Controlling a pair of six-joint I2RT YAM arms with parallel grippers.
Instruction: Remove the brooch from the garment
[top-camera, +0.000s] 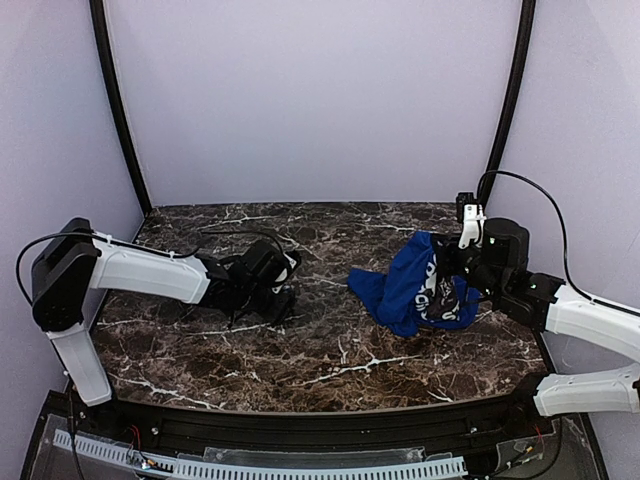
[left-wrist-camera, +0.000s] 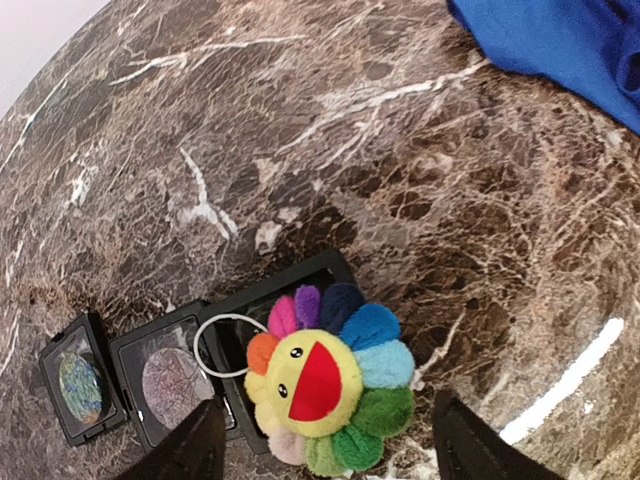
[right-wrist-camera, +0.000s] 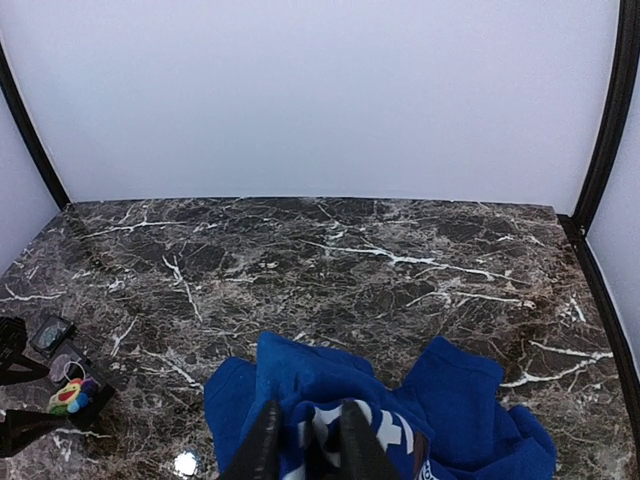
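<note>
The flower brooch (left-wrist-camera: 322, 385), plush with rainbow petals and a yellow smiling face, lies face up on an open black case in the left wrist view. My left gripper is open above it, one finger on each side and clear of the petals. The blue garment (top-camera: 400, 290) with white lettering lies bunched on the right of the table. My right gripper is over its raised fold, the blurred fingers parted with cloth between them; whether they touch it I cannot tell.
Left of the brooch are a linked case (left-wrist-camera: 170, 380) with a pinkish round insert and a smaller case (left-wrist-camera: 82, 385) with a greenish one. A white ring (left-wrist-camera: 212, 347) sticks out beside the flower. Bare marble table (top-camera: 330, 340) separates the arms.
</note>
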